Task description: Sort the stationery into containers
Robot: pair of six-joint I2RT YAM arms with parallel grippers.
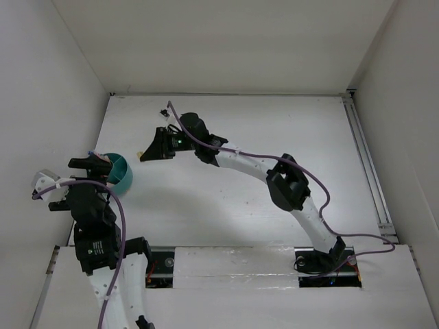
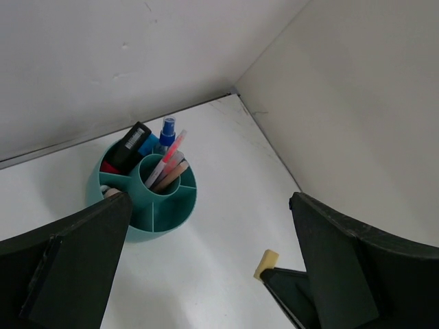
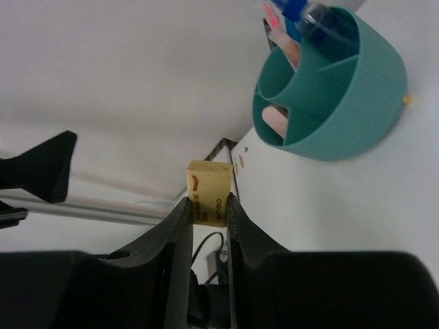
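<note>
A teal organizer (image 1: 121, 179) stands at the left of the table, holding pens, a blue-capped bottle (image 2: 167, 131) and a black item (image 2: 127, 146). My left gripper is open above it, nothing between its fingers. My right gripper holds a small tan eraser (image 3: 209, 185) with printing at its fingertips, raised a short way to the right of the organizer. The eraser also shows in the left wrist view (image 2: 267, 262).
White walls (image 1: 53, 62) close in the table at back and sides. The table's middle and right (image 1: 274, 205) are clear apart from the right arm reaching across.
</note>
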